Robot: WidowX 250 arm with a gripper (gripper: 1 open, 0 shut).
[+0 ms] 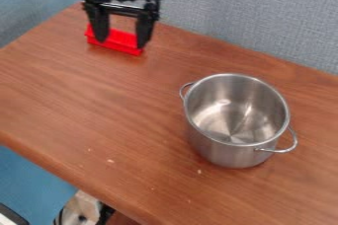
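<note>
My black gripper (121,26) is at the upper left, open, its two fingers hanging over a red block (115,41) near the back of the wooden table (93,111). Part of the block is hidden behind the fingers; whether they touch it I cannot tell. A steel pot (235,120) with two wire handles stands upright on the right side of the table.
Textured grey and blue walls (264,17) stand behind and to the left of the table. The left and front parts of the tabletop are otherwise clear. Something light and dark shows beyond the front left edge.
</note>
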